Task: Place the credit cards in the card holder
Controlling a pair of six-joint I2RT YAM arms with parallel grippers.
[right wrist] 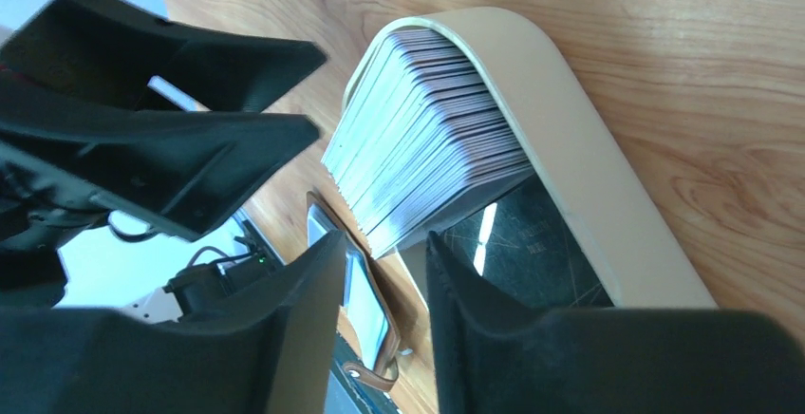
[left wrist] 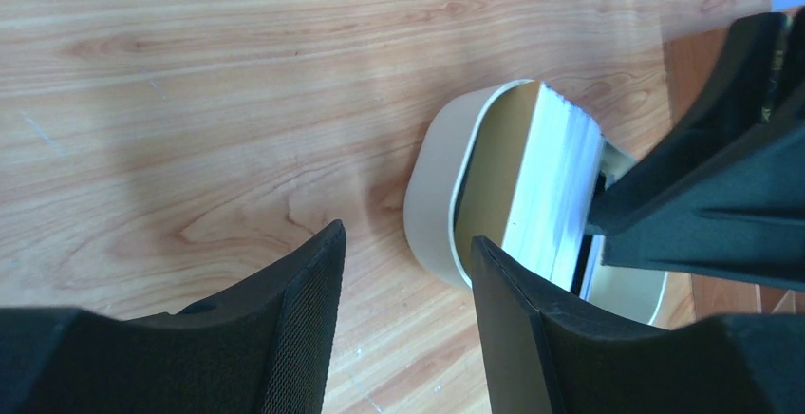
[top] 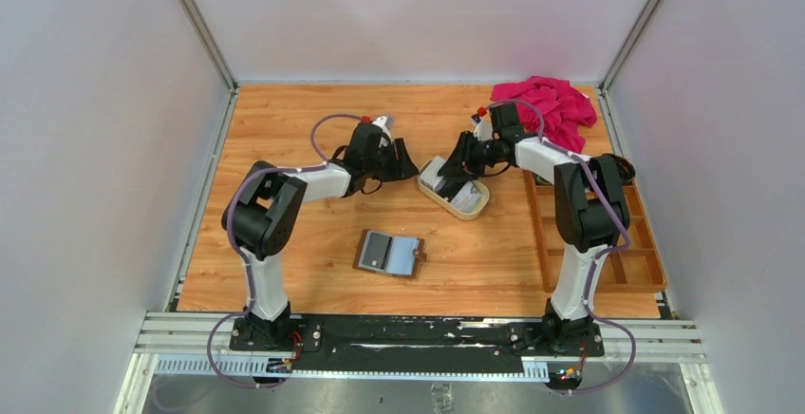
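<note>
A cream oval box (top: 473, 213) holds a stack of light cards (right wrist: 418, 139) standing on edge, with a dark piece among them. My right gripper is over the box, fingertips apart at the stack's edge, nothing visible between them. My left gripper is open just left of the box, fingers apart with the box's end wall between. The brown card holder (top: 419, 258) lies open at the front centre, a grey and a light blue panel showing.
A pink cloth (top: 541, 101) lies at the back right. A wooden compartment tray (top: 617, 272) fills the right side. The table's left part is clear.
</note>
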